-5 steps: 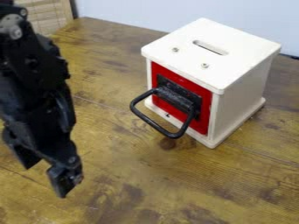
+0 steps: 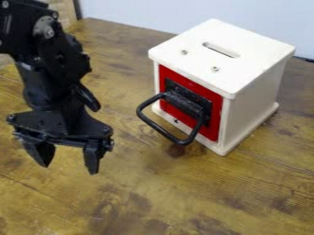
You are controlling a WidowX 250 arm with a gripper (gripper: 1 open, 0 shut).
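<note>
On the wooden table stands a white box [image 2: 245,57] with a slot and two small fittings on top. Its front carries a red panel [image 2: 208,128] with a black plate and a black loop handle [image 2: 172,135] sticking out toward the lower left. My black gripper [image 2: 68,158] hangs at the left of the view, apart from the handle, its fingers parted with nothing visible between them.
The wooden table [image 2: 172,197] is clear across the front and to the left of the box. A pale wall runs along the back, and a light wooden piece shows at the top left corner.
My gripper has risen and moved back, away from the lower front of the view, and shifted slightly right. The box and handle are unchanged.
</note>
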